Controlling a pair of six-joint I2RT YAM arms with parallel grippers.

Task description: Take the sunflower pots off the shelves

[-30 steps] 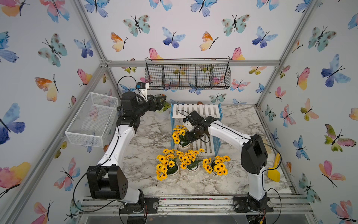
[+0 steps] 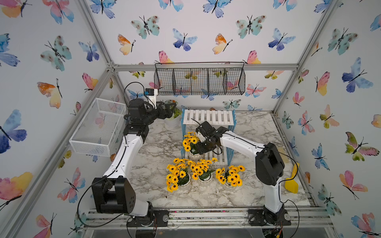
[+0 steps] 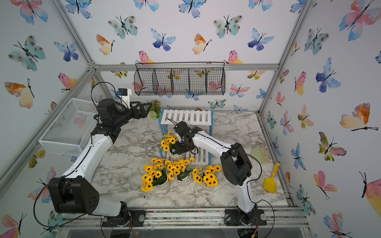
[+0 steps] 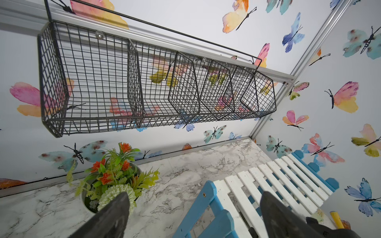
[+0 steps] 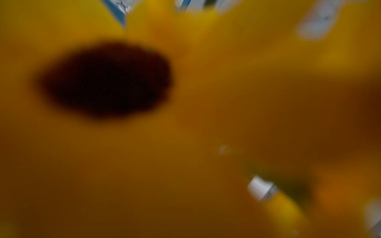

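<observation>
A white-and-blue slatted shelf (image 2: 208, 115) stands mid-table. On its lower tier, at the left, sits a sunflower pot (image 2: 189, 142), with my right gripper (image 2: 198, 147) at its right side among the blooms. Yellow petals fill the right wrist view, so the fingers' state is hidden. Three more sunflower pots stand on the table in front: left (image 2: 177, 176), middle (image 2: 204, 174) and right (image 2: 231, 178). My left gripper is raised at the back left beside the shelf, its fingers apart with nothing between them.
A plant with red flowers (image 4: 115, 178) stands behind the shelf's left. A wire basket (image 2: 198, 81) hangs on the back wall. A white mesh basket (image 2: 95, 127) is at left, a yellow dustpan (image 3: 269, 183) at right. The table right of the shelf is fairly clear.
My right gripper has shifted slightly down and left at the shelf pot, its wrist tilting. The shelf has moved slightly in view. The left arm is nearly still.
</observation>
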